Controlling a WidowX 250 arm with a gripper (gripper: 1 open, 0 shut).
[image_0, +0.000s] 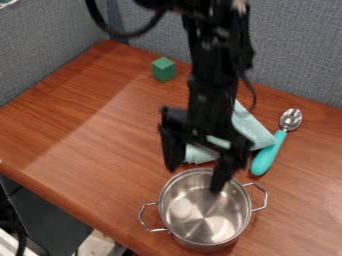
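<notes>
The dark gripper (197, 158) hangs low over the table, just above the back rim of a steel pot (206, 214) with two handles. Its fingers point down, and whether anything is between them cannot be made out. A pale teal cloth (246, 126) lies behind the gripper, largely hidden by it. A teal-handled spoon (267, 151) lies to the right of the cloth. A green cube (163, 69) sits toward the back of the table.
The wooden table (80, 120) is clear on the left. Grey padded walls (295, 60) bound the back and left sides. The table's front-left edge drops off beside the pot.
</notes>
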